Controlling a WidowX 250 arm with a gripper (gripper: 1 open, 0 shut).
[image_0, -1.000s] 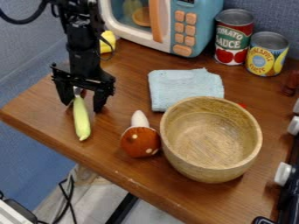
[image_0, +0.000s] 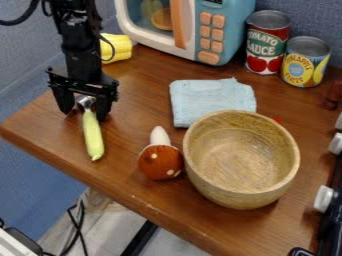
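Note:
The black gripper is low over the left part of the table, around the upper end of a pale yellow corn-like toy, which lies lengthwise toward the front edge. Whether the fingers are closed on it is hard to tell. A mushroom toy with a red-brown cap and white stem lies at the centre, left of a wooden bowl. A folded light blue cloth lies behind them.
A toy microwave, a red can and a yellow can stand at the back. A yellow object is behind the arm. Dark equipment lines the right edge.
The arm and gripper have shifted slightly left, uncovering more of the yellow object behind. The corn-like toy's lower end has barely moved.

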